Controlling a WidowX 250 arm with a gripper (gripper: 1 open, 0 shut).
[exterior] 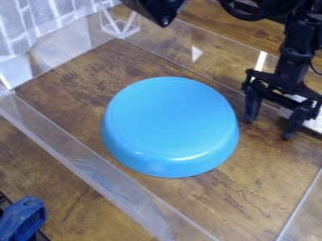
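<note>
A large blue round lid-like disc [169, 126] lies on the wooden floor of the clear-walled tray. At the right edge, the black arm ends in my gripper [274, 109], low over a white strip just right of the disc and apart from it. Its dark fingers are open, with nothing between them.
A blue object [18, 220] lies at the bottom left, outside the tray wall. White ribbed material [44, 19] is at the top left. The wooden floor [82, 89] left of the disc is bare.
</note>
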